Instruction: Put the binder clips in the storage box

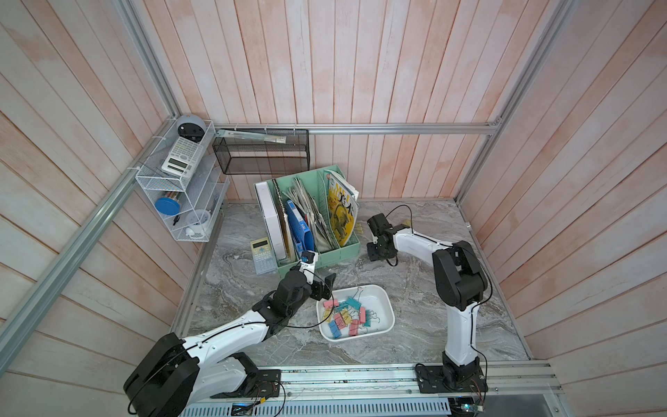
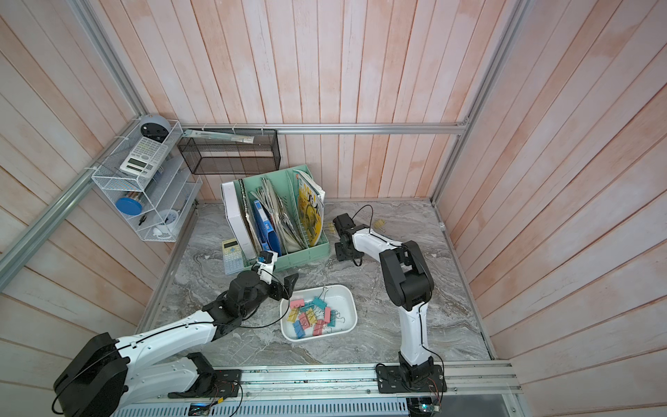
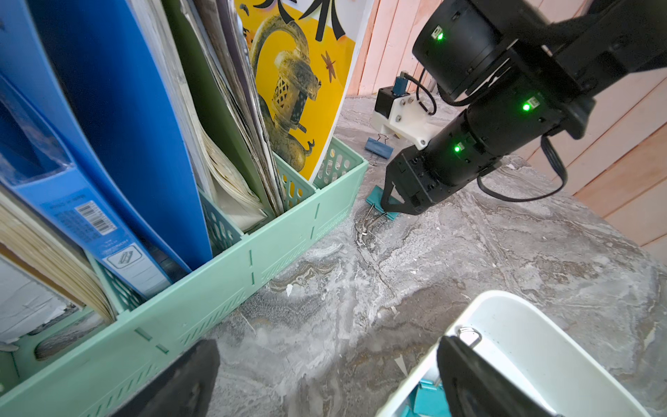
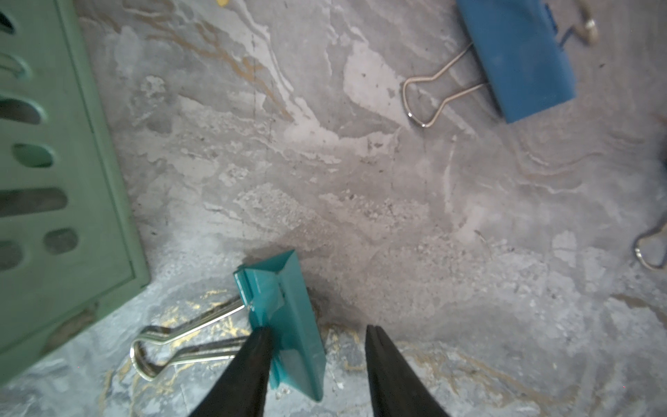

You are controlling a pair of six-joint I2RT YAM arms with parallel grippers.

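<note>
In the right wrist view a teal binder clip (image 4: pixel 295 323) lies on the table beside the green file holder's corner. My right gripper is part open, its left finger over the clip's lower edge and its right finger clear to the right. Whether the pads touch the clip cannot be told. Farther back lies a blue binder clip (image 4: pixel 517 55). The white storage box (image 1: pixel 387 312) at the front holds several pink, teal, yellow and blue clips. Above its left rim, my left gripper stands open, nothing between its fingers.
The green file holder (image 3: pixel 305 219), full of folders and magazines, stands left of the right gripper. A calculator (image 1: pixel 263 255) leans at its left end. Yellow clips (image 2: pixel 378 223) lie behind the right arm. Bare table stretches right of the box.
</note>
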